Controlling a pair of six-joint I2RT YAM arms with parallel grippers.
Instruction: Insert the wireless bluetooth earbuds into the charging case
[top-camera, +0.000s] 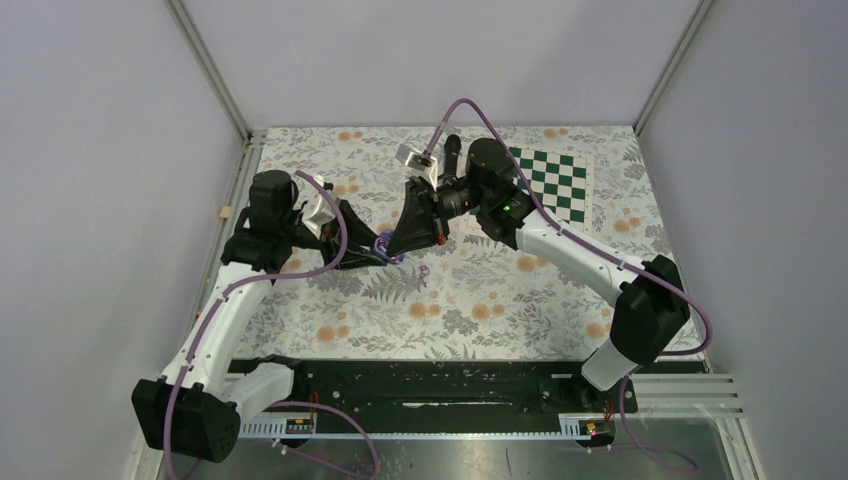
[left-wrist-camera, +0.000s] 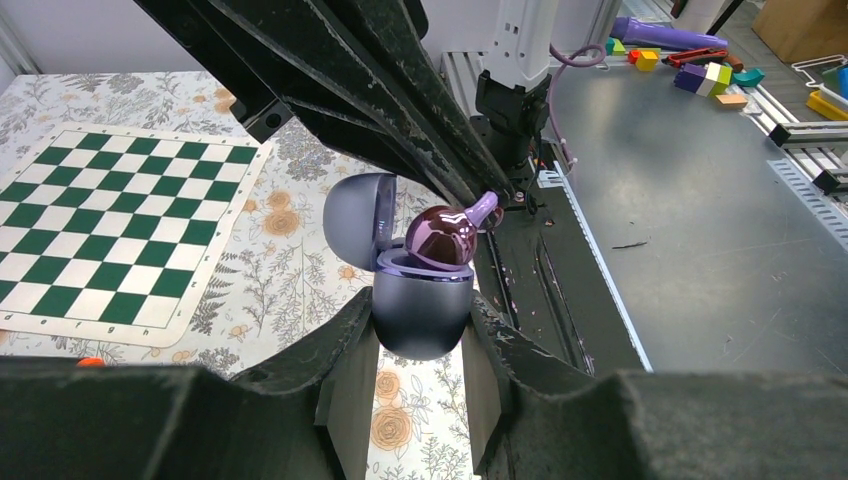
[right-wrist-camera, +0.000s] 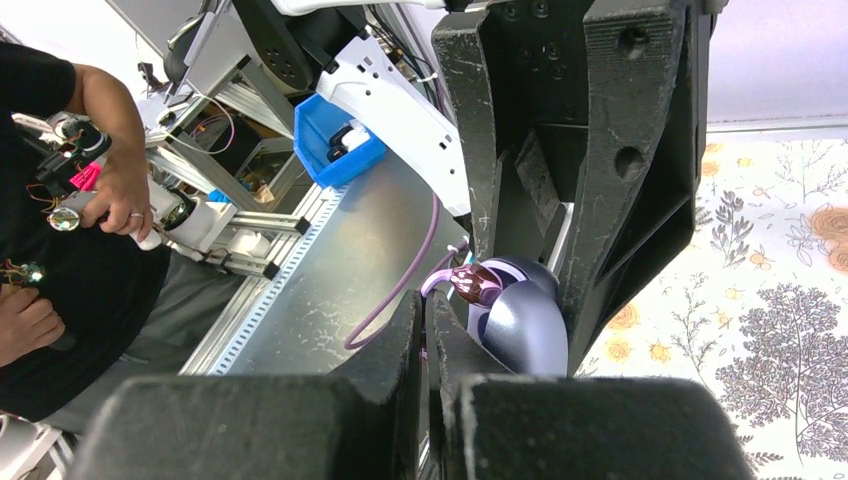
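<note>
My left gripper is shut on the dark blue charging case (left-wrist-camera: 422, 312), held above the table with its lid open (left-wrist-camera: 360, 220). A glossy purple earbud (left-wrist-camera: 441, 237) sits at the case's mouth, its pale purple curved end sticking out; how deep it is seated cannot be told. My right gripper is shut, its fingertips touching that curved end. Whether any of it is pinched between them is unclear. In the top view, a second purple earbud (top-camera: 424, 270) lies on the table, just right of the case.
A green and white checkered board (top-camera: 555, 185) lies at the back right, partly behind the right arm. The flowered tabletop (top-camera: 440, 320) in front of the grippers is clear. Both arms are close together over the table's left half.
</note>
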